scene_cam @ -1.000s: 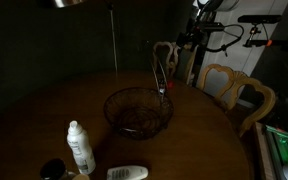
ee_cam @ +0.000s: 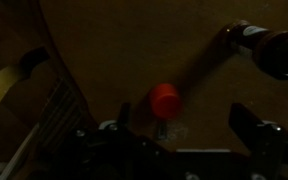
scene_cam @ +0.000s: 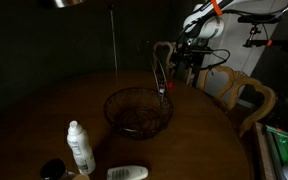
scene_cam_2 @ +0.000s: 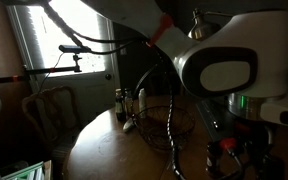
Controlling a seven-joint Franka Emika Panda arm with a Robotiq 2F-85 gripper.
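Observation:
In the wrist view a round red cap [ee_cam: 165, 102], seemingly the top of a bottle seen from above, lies between the fingers of my gripper, left of the middle of the gap. The fingers are wide apart and nothing is gripped. Exterior view 1 shows my gripper [scene_cam: 189, 52] small and dark, above the far right part of the table. A small red object [scene_cam: 169, 86] stands below it, near the basket. In exterior view 2 the arm fills the foreground, and its gripper is too dark to make out clearly.
A black wire basket [scene_cam: 138, 113] occupies the middle of the table. A dark bottle [ee_cam: 278, 53] is at upper right in the wrist view. A white spray bottle [scene_cam: 81, 147] and a white container [scene_cam: 127, 173] are at the near side. Wooden chairs [scene_cam: 254, 100] line the right edge.
My arm and gripper have come down slightly above the far right of the table. The basket, bottles and small red object have not moved.

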